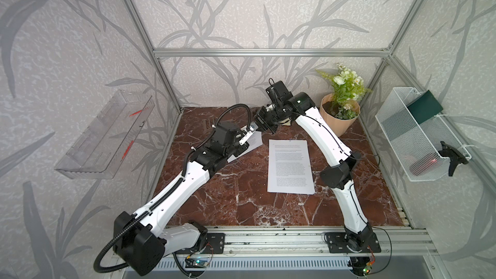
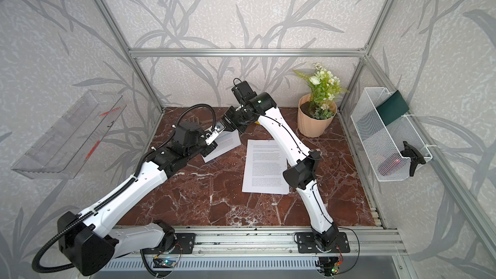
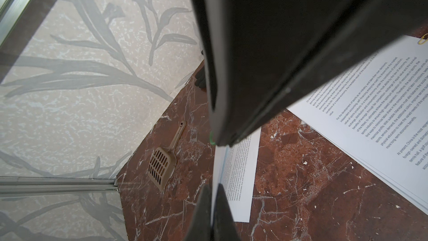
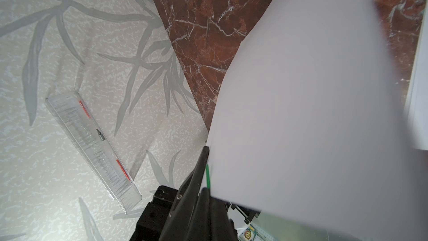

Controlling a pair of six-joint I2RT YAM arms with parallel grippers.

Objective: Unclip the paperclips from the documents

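Observation:
A paper sheet (image 4: 294,84) is raised between my two grippers above the back middle of the table, filling much of the right wrist view. My left gripper is shut on the sheet's thin edge. My right gripper is shut at the sheet's edge, where a green paperclip (image 4: 207,176) shows beside its fingers; I cannot tell whether it grips the clip. A stack of printed documents (image 1: 290,166) lies in the middle of the table, with a yellow paperclip (image 3: 422,40) in the left wrist view.
A tan slotted scoop (image 3: 161,167) lies at the back left. A flower pot (image 1: 339,118) stands at the back right. A clear tray (image 1: 103,134) hangs on the left wall, a white mesh basket (image 1: 408,144) on the right. The front left table is clear.

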